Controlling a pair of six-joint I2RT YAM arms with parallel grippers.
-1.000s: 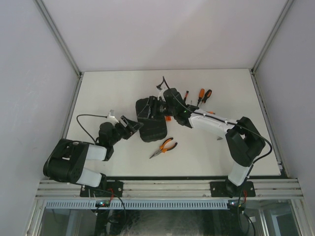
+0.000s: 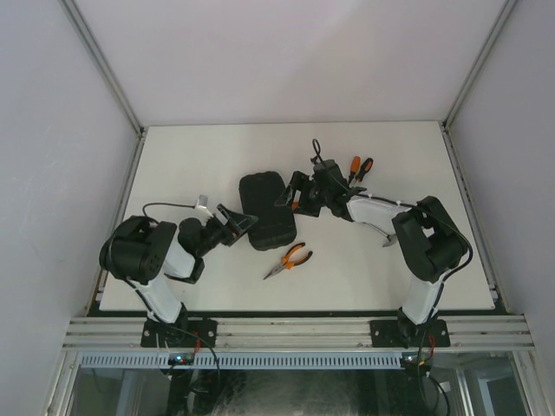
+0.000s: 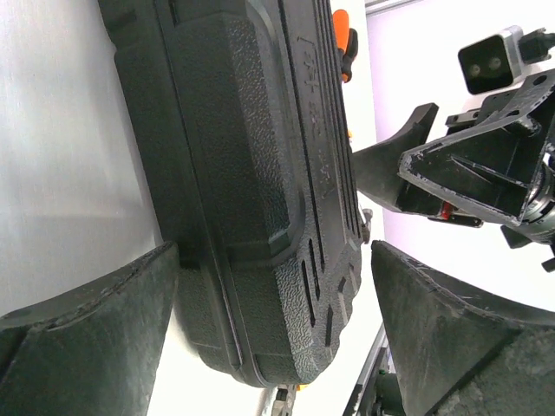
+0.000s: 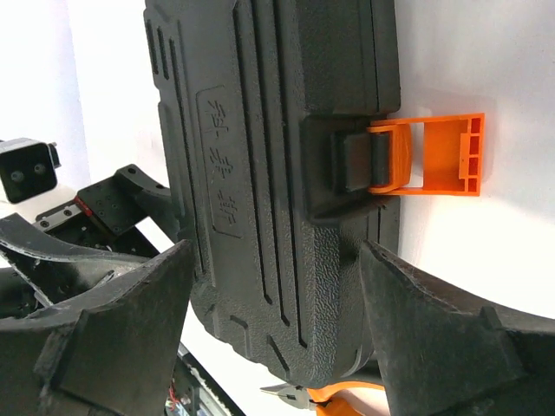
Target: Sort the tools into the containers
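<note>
A black tool case lies near the table's middle, with an orange latch flipped out on its right side. My left gripper is open at the case's left side, its fingers beside the case wall in the left wrist view. My right gripper is over the case's right side by the latch, its fingers spread around that edge in the right wrist view, with nothing visibly clamped. Orange-handled pliers lie just in front of the case.
Two screwdrivers lie at the back right, partly behind the right arm. A metal tool, partly hidden by that arm, lies at the right. The table's back left is clear.
My right gripper has moved right from over the case's middle to its right edge, by the latch. The left arm has risen and shifted slightly toward the case.
</note>
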